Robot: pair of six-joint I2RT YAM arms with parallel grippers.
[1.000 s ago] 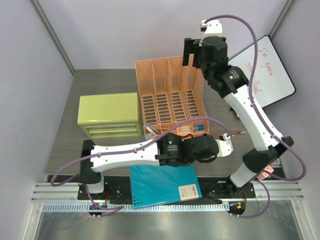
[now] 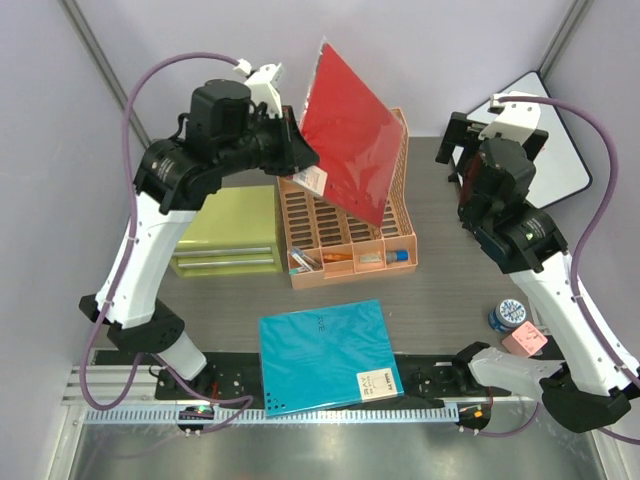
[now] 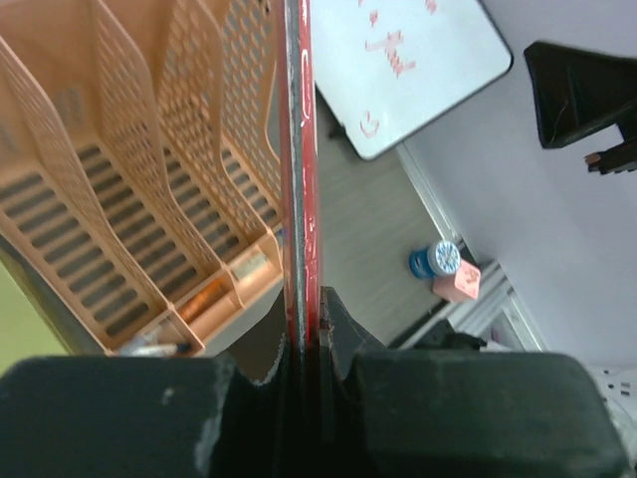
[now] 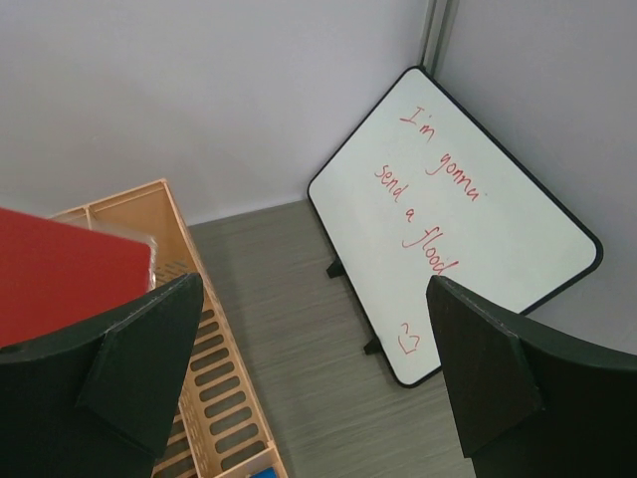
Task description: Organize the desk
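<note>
My left gripper (image 2: 290, 155) is shut on a red folder (image 2: 350, 135), holding it upright above the beige desk organizer (image 2: 300, 225); in the left wrist view the folder (image 3: 302, 179) shows edge-on. The organizer has slatted compartments, with pens and a blue item in front. My right gripper (image 2: 495, 130) stands open over the right side, empty, facing the whiteboard (image 4: 458, 229) with red writing. A teal folder (image 2: 325, 350) lies flat at the front edge.
A yellow-green drawer box (image 2: 220, 240) stands left of the organizer. A blue-lidded jar (image 2: 507, 313) and pink block (image 2: 525, 340) sit front right. Bare desk (image 2: 450, 290) shows between organizer and jar.
My left arm has swung up from low front centre, carrying the red folder over the organizer. My right gripper has moved rightward from above the organizer.
</note>
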